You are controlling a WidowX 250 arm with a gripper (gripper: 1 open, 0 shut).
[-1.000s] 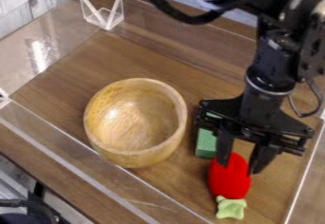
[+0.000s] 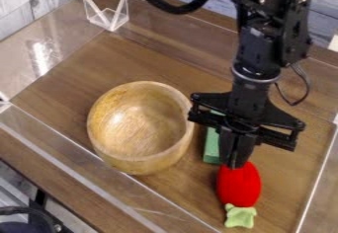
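The black gripper (image 2: 238, 150) reaches down on the right, its fingertips just above a red strawberry-like object (image 2: 238, 188) with a pale green leafy end (image 2: 240, 217). A green block (image 2: 211, 145) lies left of the fingers, partly hidden under the gripper body. A wooden bowl (image 2: 126, 128) sits to the left, apparently empty. Whether anything is between the fingers, and how far apart they stand, is unclear.
The wooden tabletop (image 2: 93, 54) is clear at the back left. Transparent panels edge the workspace, with a clear holder (image 2: 107, 15) at the top left. Dark cables hang at the top and bottom left.
The gripper has moved up and left, toward the bowl, uncovering more of the red object. The red object and bowl have not visibly moved.
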